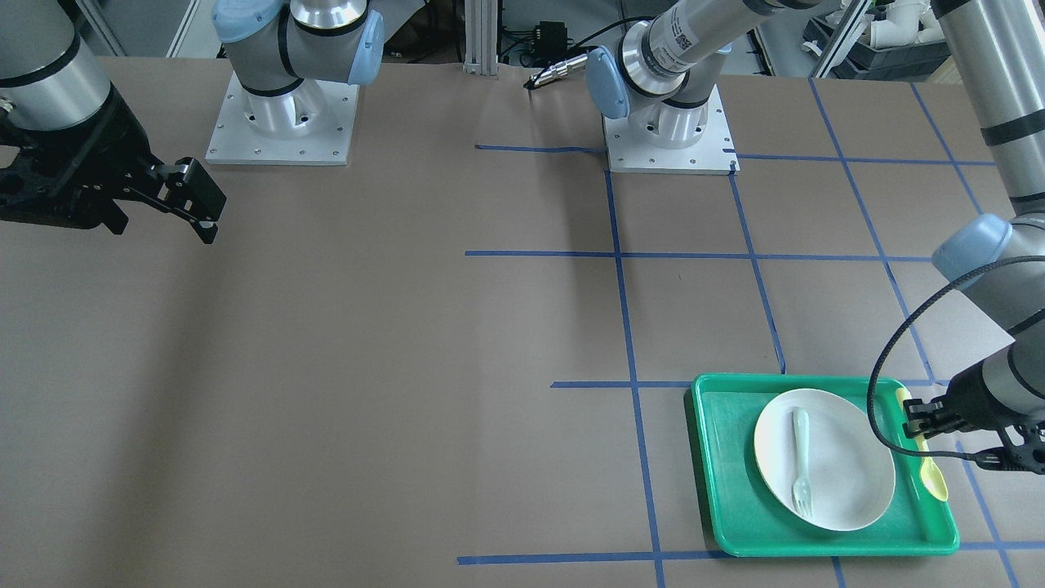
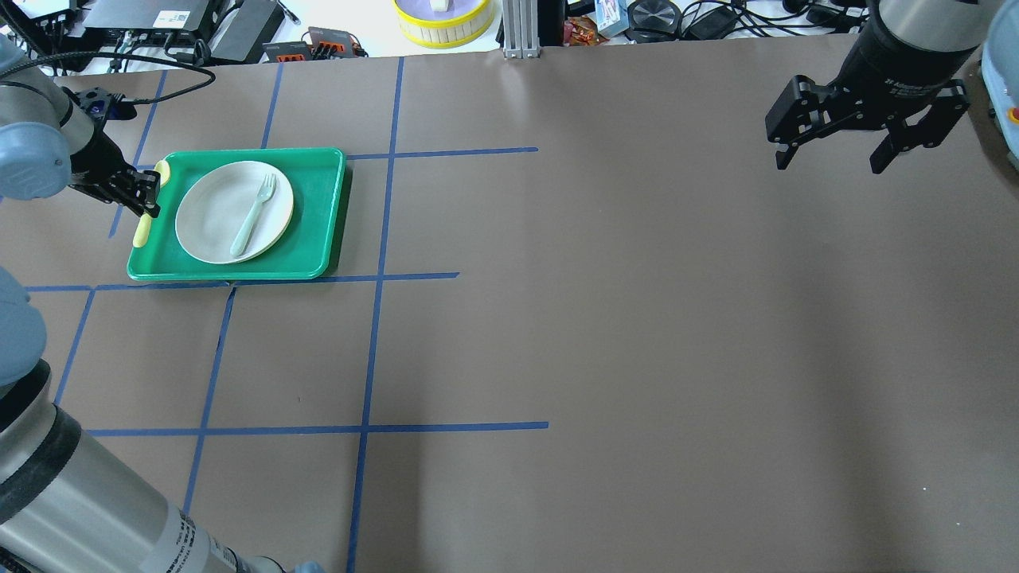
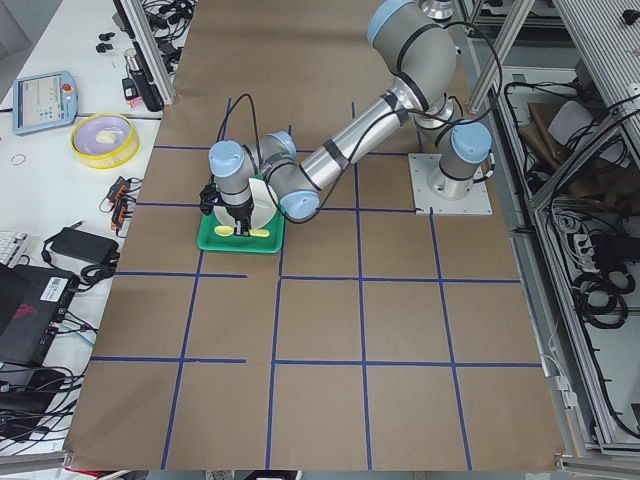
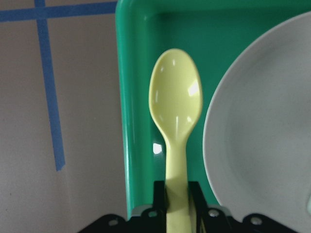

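Observation:
The pale yellow spoon (image 4: 175,92) is held by its handle between the fingers of my gripper, which is shut on it. It hangs along the edge of the green tray (image 1: 725,510), beside the white plate (image 4: 257,126); whether it touches the tray is unclear. In the top view the spoon (image 2: 143,232) is at the tray's left side. A pale fork (image 2: 248,215) lies on the plate. In the front view my gripper (image 1: 913,420) is over the tray's right edge.
The taped table (image 2: 669,334) is largely clear around the tray. A second black gripper (image 1: 181,191) hangs at the far left of the front view, well away from the tray. Cables and equipment lie beyond the table's edges.

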